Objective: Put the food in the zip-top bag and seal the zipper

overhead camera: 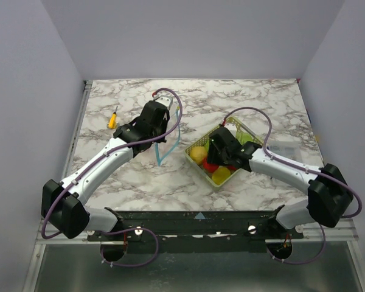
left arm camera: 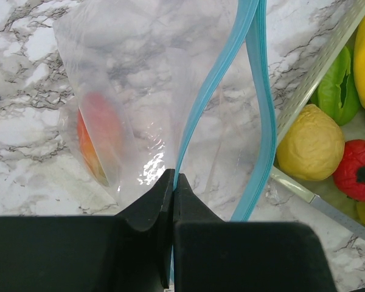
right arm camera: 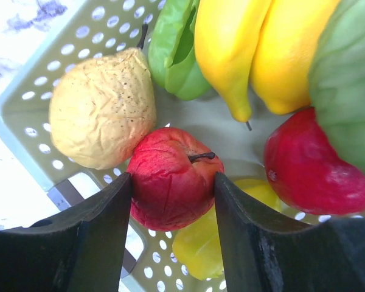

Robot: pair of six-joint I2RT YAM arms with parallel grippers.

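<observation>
My left gripper is shut on the blue zipper edge [left arm camera: 255,121] of the clear bag [left arm camera: 146,91], which has a red-orange item [left arm camera: 97,134] inside. To the bag's right sits the plastic basket [overhead camera: 196,170] of food. In it my right gripper has its fingers on either side of a red fruit [right arm camera: 170,158], touching it, beside a tan round one [right arm camera: 100,106]. Yellow peppers [right arm camera: 280,48], a green pepper [right arm camera: 176,61], another red fruit [right arm camera: 316,170] and a green leafy item [right arm camera: 347,85] lie around it.
A yellow-handled tool [overhead camera: 112,120] lies on the marble table's left side. The back of the table [overhead camera: 231,91] and the front left area are clear. A clear item [overhead camera: 286,149] lies right of the basket.
</observation>
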